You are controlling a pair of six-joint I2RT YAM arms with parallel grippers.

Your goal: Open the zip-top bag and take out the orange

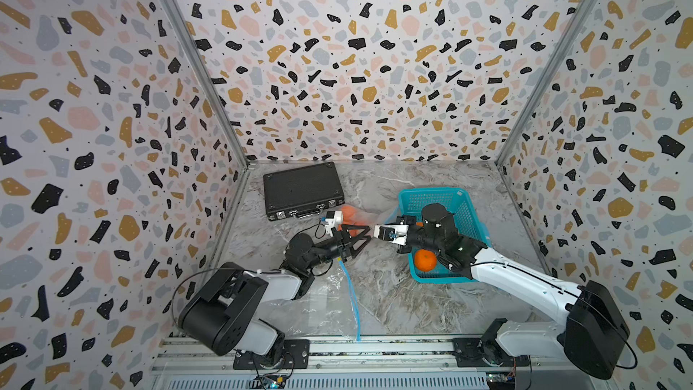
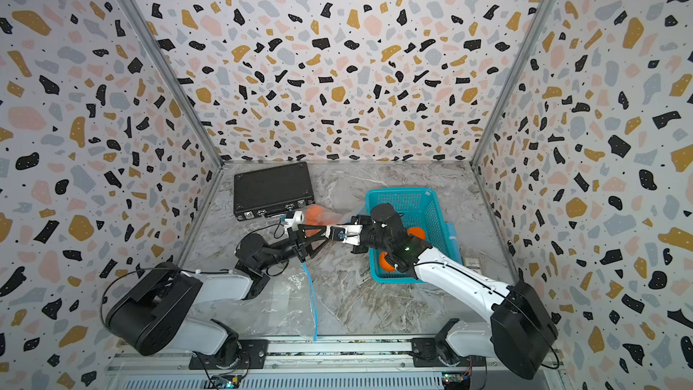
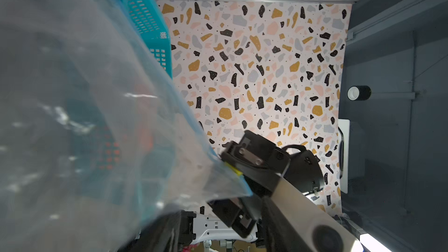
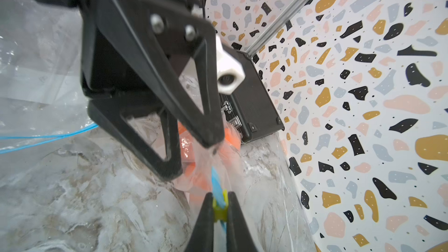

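A clear zip bag with a blue seal and orange fruit inside lies between the grippers at the table's middle; in the left wrist view its translucent plastic point(image 3: 93, 126) fills the left side. My left gripper point(image 1: 361, 238) has its fingers part open at the bag, nothing clearly between them; its black fingertips point(image 4: 210, 133) show above the seal in the right wrist view. My right gripper is shut on the bag's blue seal edge, by the yellow slider.
A teal basket point(image 1: 462, 202) holding orange fruit stands at the right. A closed black case point(image 1: 303, 186) lies at the back left. Clear plastic with a blue strip point(image 1: 350, 296) lies at the front.
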